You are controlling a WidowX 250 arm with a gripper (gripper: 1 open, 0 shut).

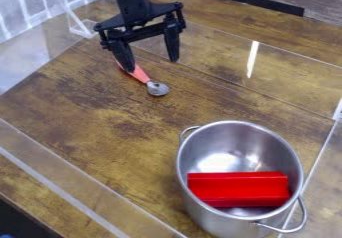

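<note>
My black gripper [150, 54] hangs open in the upper left, over a spoon-like utensil with a red handle [136, 73] and a round metal head [158, 88] lying on the wooden table. Nothing shows between the fingers; the left one partly covers the end of the handle. At the lower right stands a steel pot [201, 142] with a red rectangular block [238, 188] inside.
The wooden table [80, 132] is otherwise clear on the left and in the middle. Transparent strips or panels run along its edges, with a white rail [27, 12] at the upper left.
</note>
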